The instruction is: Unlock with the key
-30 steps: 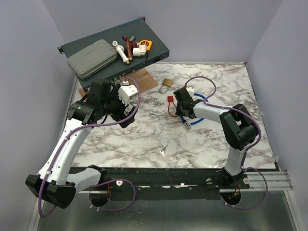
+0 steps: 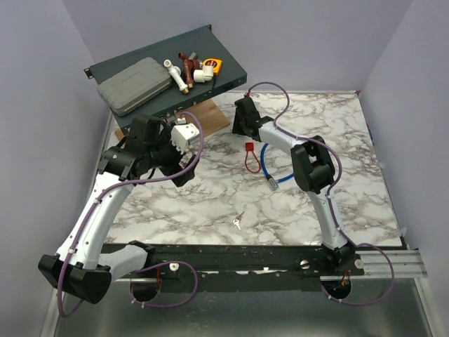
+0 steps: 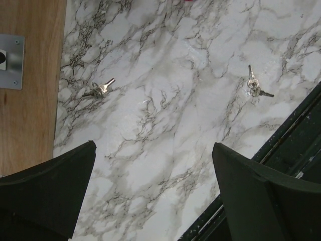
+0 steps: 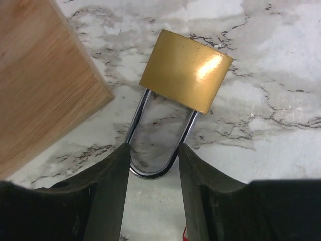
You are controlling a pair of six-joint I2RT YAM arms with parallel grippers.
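Note:
A brass padlock with a long silver shackle lies flat on the marble-patterned table in the right wrist view. My right gripper is open above the shackle's curved end, its fingertips apart with nothing held. From the top, this gripper and arm hide most of the padlock. My left gripper is wide open and empty over the left side of the table. Its wrist view shows two small sets of keys: one beside the wooden board, the other near the dark front rail, also visible as keys from above.
A red lock with a looped cable and a blue cable lock lie mid-table. The wooden board carries a metal plate. A dark shelf overhangs the back left, holding a grey case and pipe fittings. The front middle is mostly clear.
My right arm has swung left and toward the back, from beside the red lock to over the brass padlock, now covering it in the top view. The left arm looks almost still.

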